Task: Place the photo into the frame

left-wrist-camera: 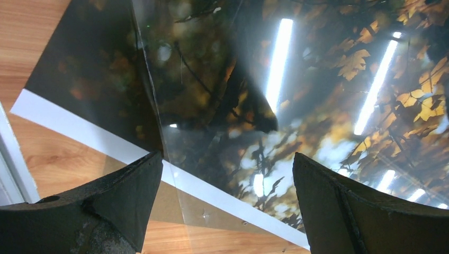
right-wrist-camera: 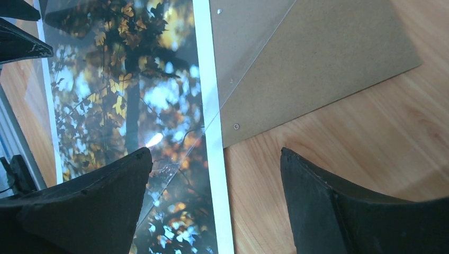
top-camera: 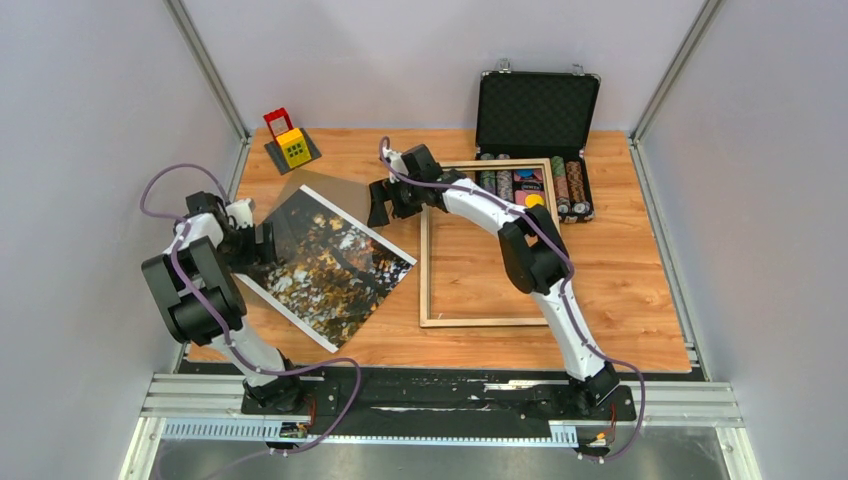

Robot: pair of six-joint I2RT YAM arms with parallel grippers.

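The photo (top-camera: 335, 265), autumn leaves with white strips along two edges, lies slanted on the left half of the table. Part of a brown backing board (top-camera: 345, 192) shows from under it. A clear sheet (right-wrist-camera: 249, 58) with a visible straight edge lies over photo and board. To the right rests the empty wooden frame (top-camera: 425, 260). My left gripper is open above the photo's left side, nothing between its fingers. Open as well, my right gripper hangs over the photo's upper right white edge, one finger on each side of that edge in its view.
An open black case (top-camera: 538, 110) with poker chips stands at the back right, partly under the frame's far corner. A red and yellow toy (top-camera: 293, 147) sits at the back left. Bare table lies right of the frame.
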